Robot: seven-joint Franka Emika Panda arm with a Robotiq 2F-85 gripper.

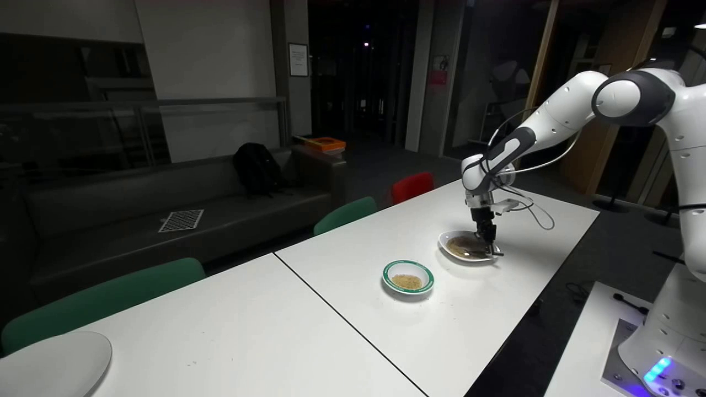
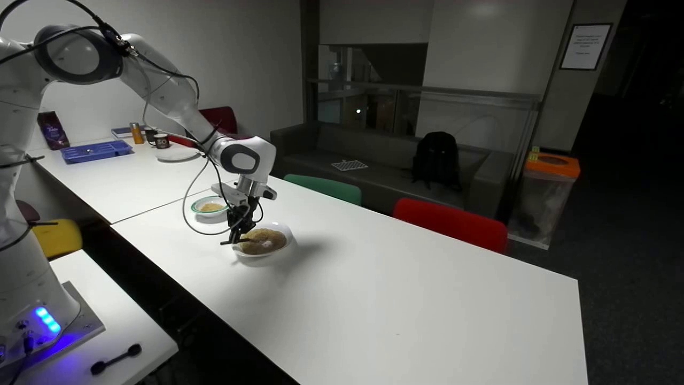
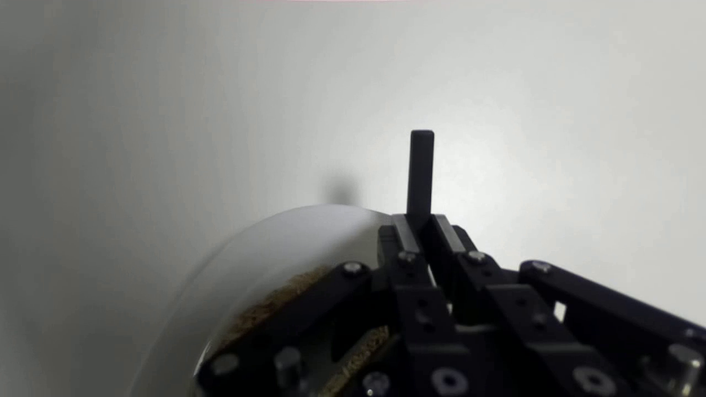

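My gripper is shut on a dark, thin handle, whose free end sticks out past the fingertips. It hangs over the near edge of a white oval dish that holds brown grains. Whatever the handle leads to is mostly hidden by the fingers, though in the second exterior view its far part seems to reach into the grains. Beside the dish, a green-rimmed white bowl contains paler grains.
White tabletop lies bare to the right of the dish in the second exterior view. A blue tray, mugs and a white plate sit at the table's far end. Chairs line the sofa side.
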